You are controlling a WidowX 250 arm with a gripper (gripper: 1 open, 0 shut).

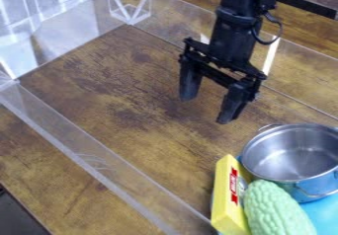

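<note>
My black gripper (211,99) hangs over the bare wooden floor of the clear-walled tray, upper middle of the camera view, its two fingers spread apart with nothing visible between them. Down and to the right of it sit a metal pot (292,165), a yellow box (227,199) with a red label, and a green bumpy corn-like object (275,210).
The tray's clear walls (93,155) run along the left, back and right. A blue surface (322,213) lies under the pot at lower right. The left and middle of the wooden floor (119,101) are clear.
</note>
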